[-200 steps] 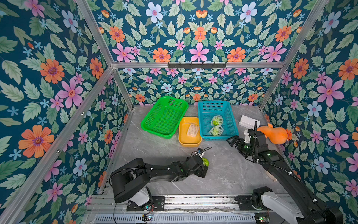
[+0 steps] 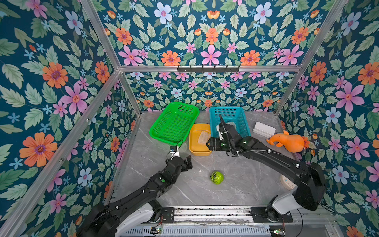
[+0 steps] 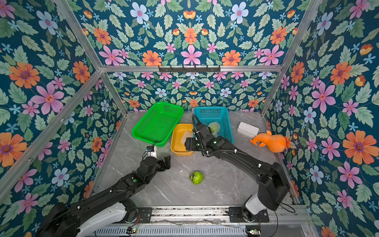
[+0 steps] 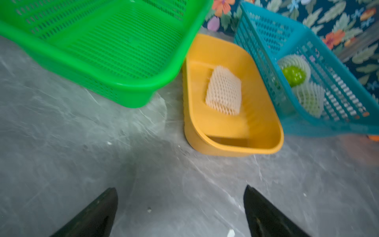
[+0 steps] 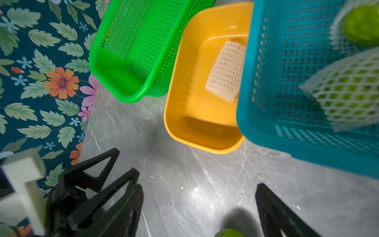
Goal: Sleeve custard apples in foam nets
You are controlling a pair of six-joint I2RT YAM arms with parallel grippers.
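A green custard apple (image 2: 216, 177) lies bare on the table at front centre. A flat white foam net (image 4: 223, 90) lies in the yellow tray (image 4: 201, 138). In the blue basket (image 5: 276, 139) are green fruits in foam nets (image 5: 351, 90). My left gripper stands open, empty, over the table below the green basket and yellow tray. My right gripper is raised near the yellow tray and blue basket, its fingers apart with nothing seen between them.
An empty green basket (image 2: 173, 122) stands back left. A white block (image 2: 263, 129) and an orange plush toy (image 2: 290, 142) lie at the right. A round object (image 2: 287, 181) is partly hidden by the right arm. The front-left table is clear.
My left gripper has moved left and away from the loose custard apple, uncovering it. My right gripper has swung left from beside the blue basket to over the yellow tray's edge.
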